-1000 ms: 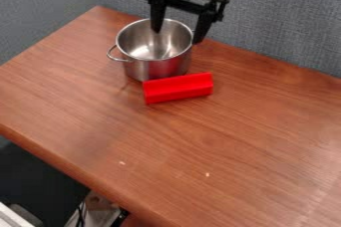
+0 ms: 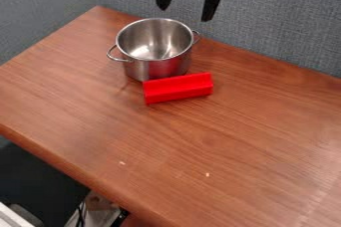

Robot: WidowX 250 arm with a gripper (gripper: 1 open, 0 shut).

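A steel pot with two side handles stands near the back left of the wooden table, its inside looking empty. A red block lies just in front of it, on the near right side. My black gripper is at the top edge of the view, above and behind the pot, its two fingers spread wide with nothing visible between them.
The table is clear across its front and right. A grey padded wall runs behind it. Cables and pale objects sit off the table at the lower left.
My gripper has risen from over the pot's rim to the top edge of the view, shifting slightly right. The pot and red block look unmoved.
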